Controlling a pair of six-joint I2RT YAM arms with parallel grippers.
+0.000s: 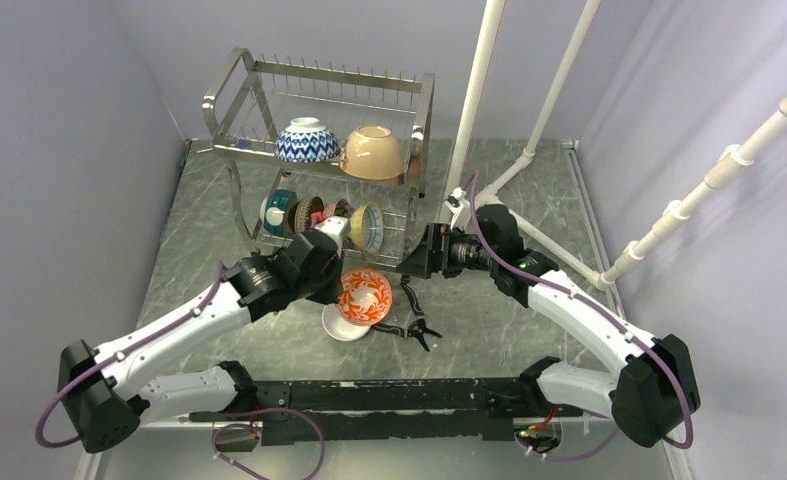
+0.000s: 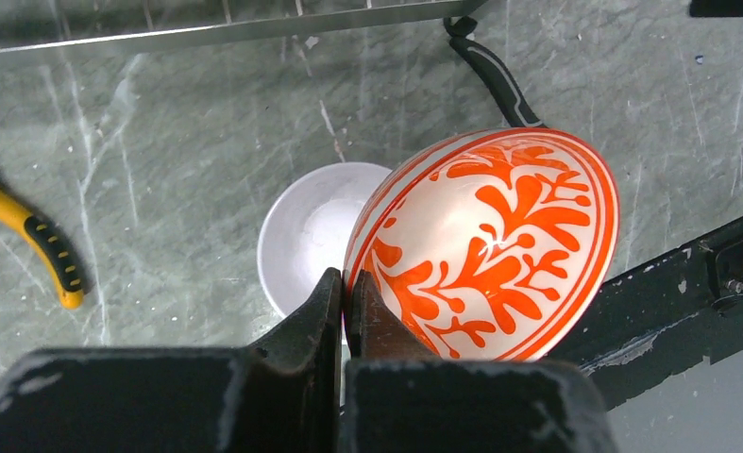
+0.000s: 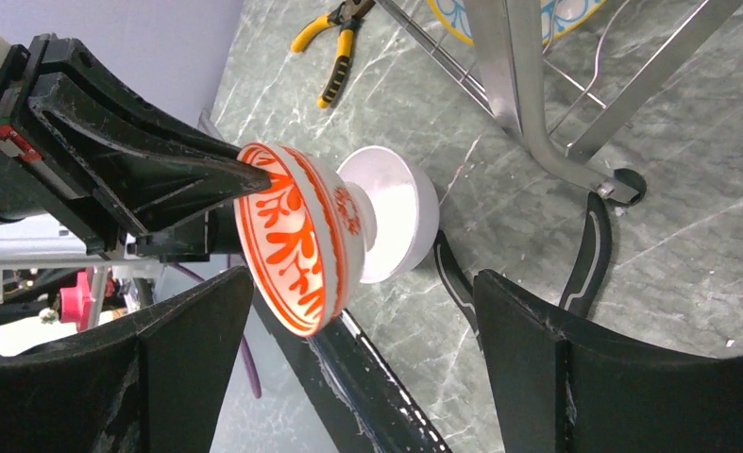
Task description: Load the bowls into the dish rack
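Note:
An orange-patterned bowl [image 1: 365, 296] is lifted and tilted, its rim held by my left gripper, which is shut on it. Beneath it a white bowl [image 2: 292, 236] rests on the marble floor. The metal rack [image 1: 419, 110] holds a blue zigzag bowl [image 1: 306, 142] and a tan bowl [image 1: 371, 154] upside down on top, and several coloured bowls, among them a yellow one [image 1: 367, 228], on edge below. My right gripper stands open in front of the rack's right side, with nothing between its fingers.
Pliers with yellow handles [image 3: 342, 57] lie on the floor left of the white bowl; a black-handled tool [image 1: 417, 330] lies to its right. A black beam [image 1: 429, 393] runs along the front. White pipes [image 1: 569, 262] stand at the right.

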